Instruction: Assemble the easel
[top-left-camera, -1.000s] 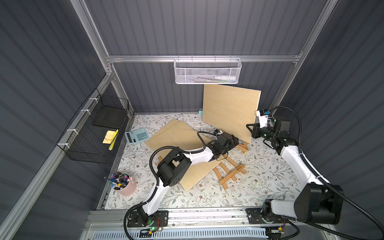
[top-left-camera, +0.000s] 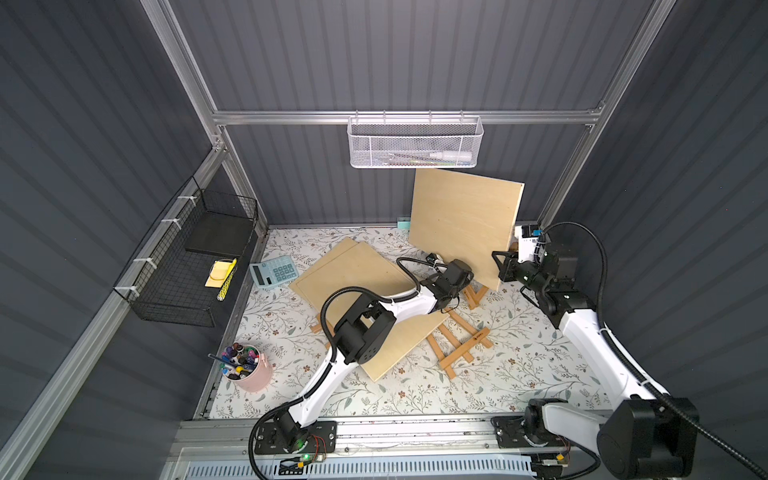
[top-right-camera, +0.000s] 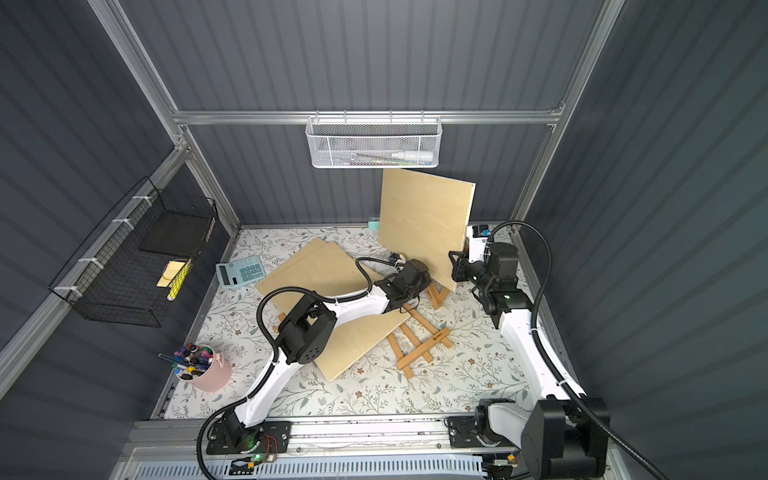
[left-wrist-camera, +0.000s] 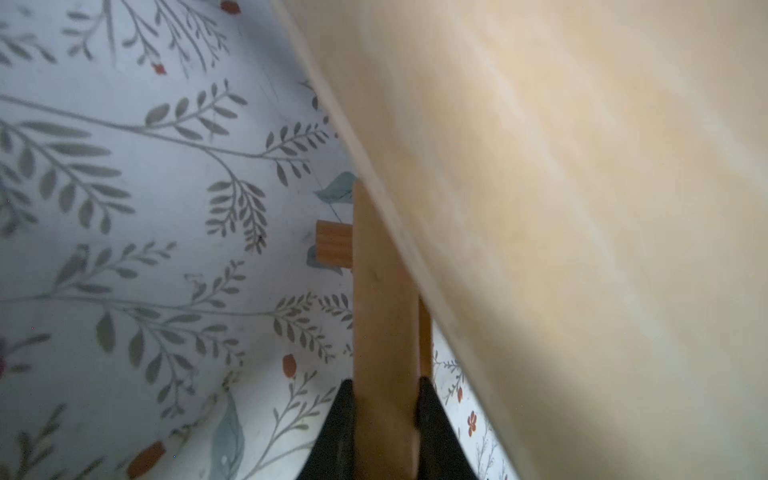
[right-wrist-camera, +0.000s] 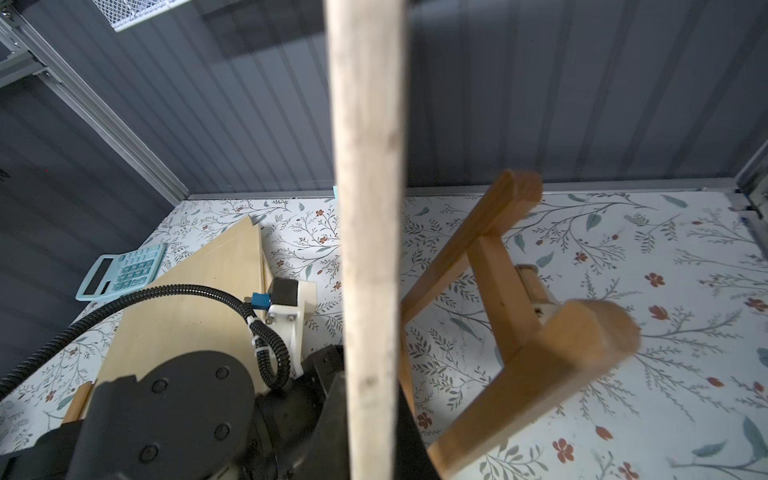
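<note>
A square light wooden board stands upright at the back right. My right gripper is shut on its side edge, the pale strip running up the right wrist view. Behind the board is a small wooden easel stand, mostly hidden from above. My left gripper is shut on a wooden bar low at the board's near side. The board's face fills the right of the left wrist view, close beside the bar. Whether the board's lower edge rests on the stand cannot be seen.
More flat boards lie on the table's left-middle, under my left arm. A wooden frame lies in front. A calculator and a pink pen cup are at the left. The front right of the table is clear.
The board, with my right gripper on it, has tilted slightly and its lower right corner is lower. The stand's visible foot shifted left.
</note>
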